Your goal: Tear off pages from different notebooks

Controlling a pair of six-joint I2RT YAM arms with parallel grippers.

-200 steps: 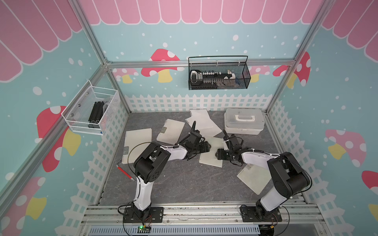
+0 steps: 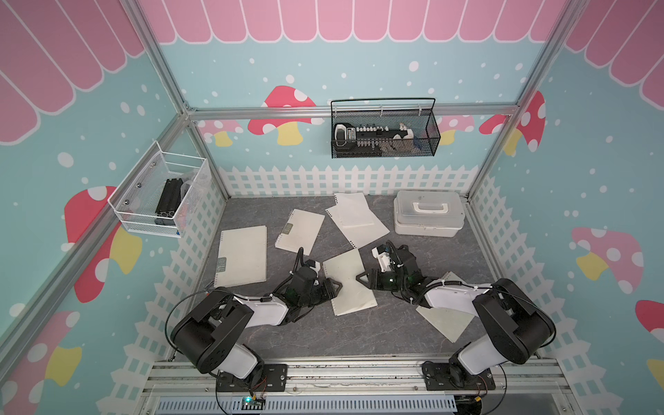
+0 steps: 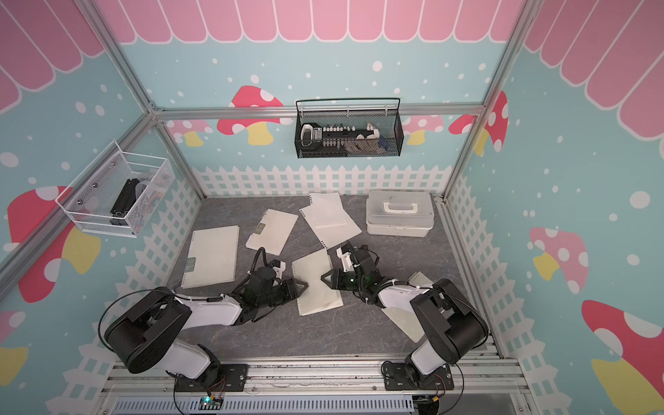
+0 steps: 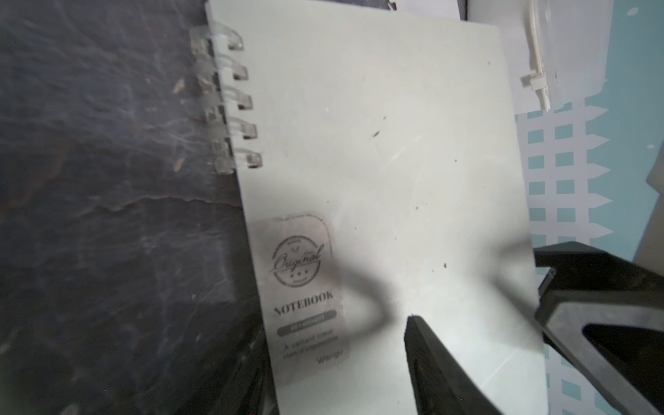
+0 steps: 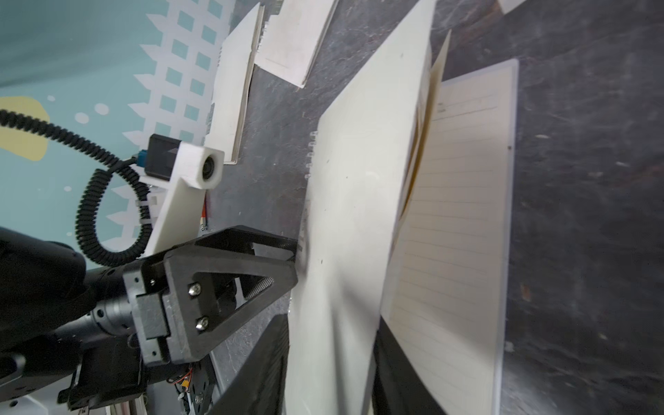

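A spiral notebook (image 2: 349, 294) lies front-centre between my grippers. In the left wrist view its pale cover (image 4: 394, 173) carries a label and rings along the left edge. My left gripper (image 2: 332, 287) is at that left edge, fingers apart, one each side of it. My right gripper (image 2: 365, 279) is at the opposite edge; in the right wrist view it is shut on the notebook's raised cover (image 5: 356, 193), with lined paper (image 5: 449, 242) showing beneath and to the right.
Other notebooks lie at the left (image 2: 242, 252), back left (image 2: 301, 224) and right (image 2: 446, 325). Loose sheets (image 2: 356, 218) and a clear toolbox (image 2: 429, 218) are at the back. Wire baskets hang on the walls.
Both arms and the central notebook have moved toward the front and left, the left arm furthest. The notebook now lies more turned.
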